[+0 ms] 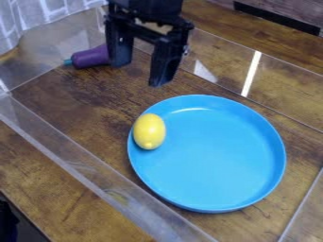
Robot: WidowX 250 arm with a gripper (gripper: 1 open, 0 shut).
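Note:
The black gripper (pixel 143 59) hangs in the upper middle of the camera view, its two fingers spread apart and open, nothing seen between them. A yellow egg-shaped object (pixel 150 130) rests on the left side of a round blue plate (pixel 221 161), below the gripper. A purple eggplant-like object (pixel 91 58) with a teal end lies at the upper left, left of the gripper.
The wooden surface (pixel 63 132) is bare to the left of the plate and at the upper right. Clear transparent walls or edges run along the lower left and the right side.

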